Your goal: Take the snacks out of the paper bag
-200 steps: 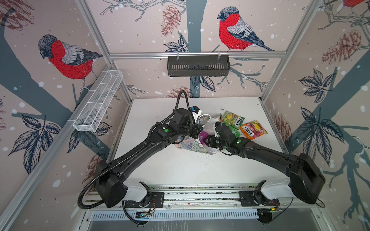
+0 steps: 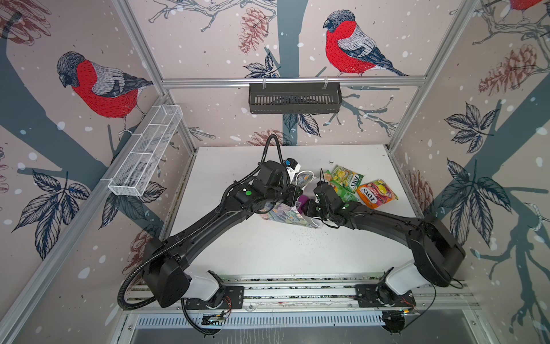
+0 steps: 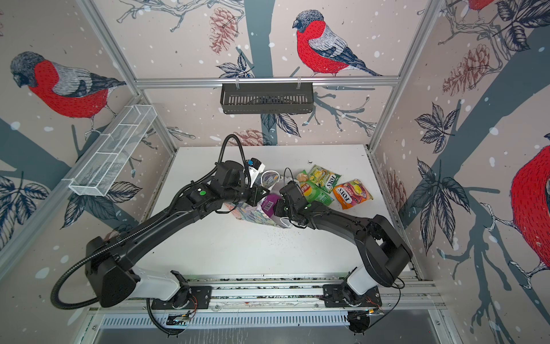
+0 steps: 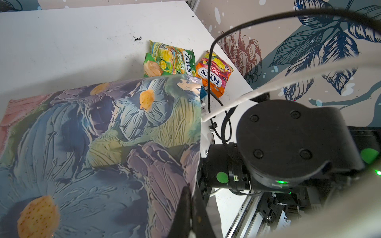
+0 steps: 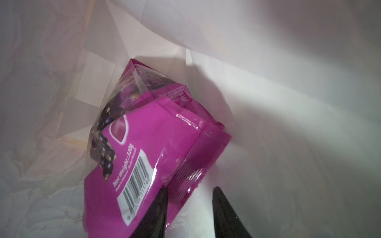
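The flower-printed paper bag lies on its side on the table, its white inside (image 5: 285, 130) filling the right wrist view. Within it rests a purple snack packet (image 5: 146, 150) with a barcode. My right gripper is open inside the bag mouth; its left finger (image 5: 158, 210) overlaps the packet's ribbed sealed edge, while its right finger stands clear of it. At the bag's upper rim, my left gripper is shut on the thin paper edge. Green (image 3: 316, 193), yellow-green (image 3: 324, 177) and orange (image 3: 352, 193) snack packets lie outside, right of the bag.
A white bag handle (image 2: 305, 176) loops up by the left gripper. Both arms nearly meet over the bag. The table (image 2: 275, 258) is bare in front and at the left. A dark basket (image 2: 295, 98) hangs on the back rail, a white wire rack (image 2: 146, 149) on the left.
The right arm's elbow has swung inward and away from the table's front edge, and its gripper has shifted slightly at the bag mouth. The left arm has hardly moved.
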